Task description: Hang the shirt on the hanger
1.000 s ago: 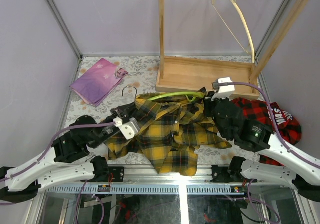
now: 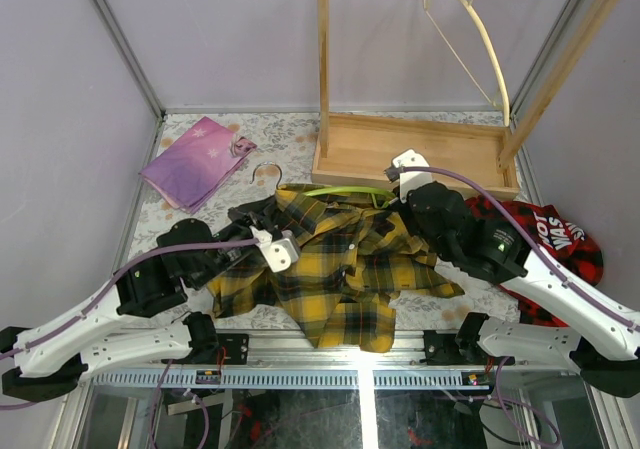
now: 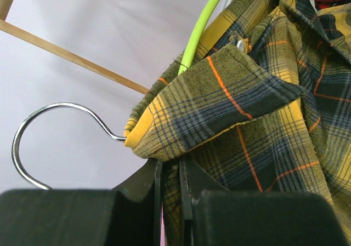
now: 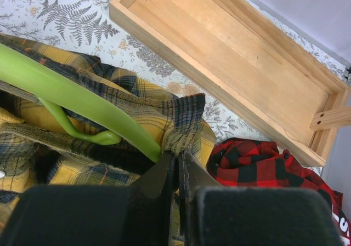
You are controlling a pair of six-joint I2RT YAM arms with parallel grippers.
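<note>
The yellow and black plaid shirt (image 2: 330,254) hangs between my two arms, its lower part spread towards the table's front edge. A green hanger (image 2: 345,190) runs through its collar area, and its metal hook (image 3: 57,106) sticks out past the cloth on the left. My left gripper is shut on the shirt's fabric just below a folded flap. On the other side, my right gripper is shut on the shirt at the green hanger's end; cloth hides whether the hanger itself is between the fingers.
A wooden rack (image 2: 420,139) stands at the back, with a cream hanger (image 2: 480,34) on its bar. Folded purple cloth (image 2: 198,162) lies at the back left. A red and black checked garment (image 2: 560,249) lies at the right, partly behind the right arm.
My right gripper has shifted left, and my left gripper has moved a little to the right. The hanger's hook has moved slightly right and back; the shirt's lower part has hardly changed.
</note>
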